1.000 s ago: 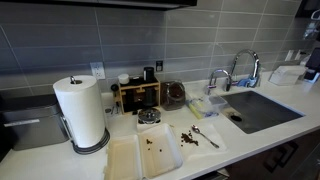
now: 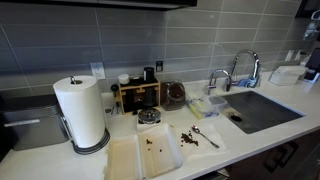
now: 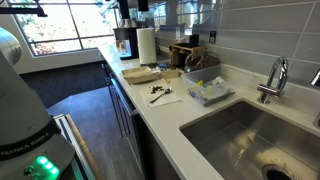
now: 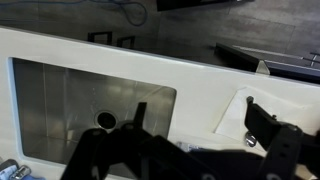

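In the wrist view my gripper is open, its dark fingers wide apart over the counter, with nothing seen held between them. A white sheet point(image 4: 235, 114) lies near the right finger, which partly hides it. A spoon point(image 2: 207, 138) rests on this sheet, with dark bits point(image 2: 189, 136) scattered beside it. To its left stands a shallow pale tray point(image 2: 162, 151) with a few dark crumbs, next to another flat pale tray point(image 2: 123, 158). The gripper shows in exterior view 2.
The sink point(image 3: 240, 140) opens beside the counter point(image 3: 180, 120), with a tall faucet point(image 3: 274, 80) behind it. A clear plastic container point(image 3: 210, 91) stands near the sink. A paper towel roll point(image 2: 82, 112) and a wooden rack point(image 2: 126, 99) stand farther left. Part of the arm point(image 3: 35, 125) fills the left foreground.
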